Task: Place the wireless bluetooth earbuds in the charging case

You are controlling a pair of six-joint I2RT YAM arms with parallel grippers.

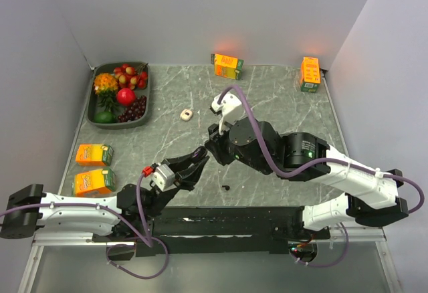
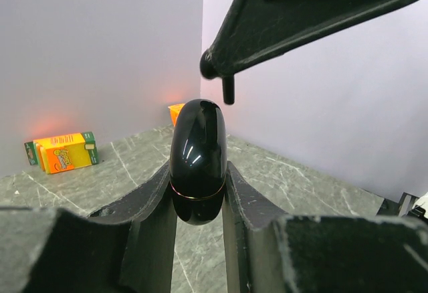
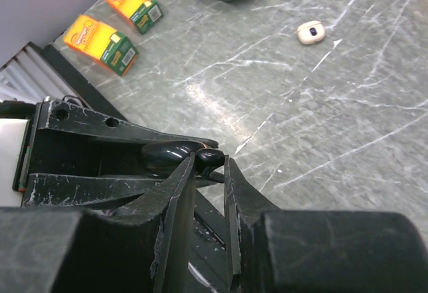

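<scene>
My left gripper (image 1: pixel 199 156) is shut on the black glossy charging case (image 2: pixel 198 159), held upright between its fingertips and seen closed, with a thin gold seam. My right gripper (image 1: pixel 216 143) hangs just right of it and higher. In the left wrist view its dark fingers hold a black earbud, stem sticking out, above the case; in the right wrist view its fingertips stand close together over the case's end. A small cream object (image 1: pixel 186 114) lies on the marble counter behind, with a small dark piece (image 1: pixel 226 187) near the front.
A tray of fruit (image 1: pixel 93 118) is at back left. Orange boxes (image 1: pixel 93 182) stand at left, others (image 1: pixel 228 65) along the back and right. The counter's middle right is clear, under the right arm.
</scene>
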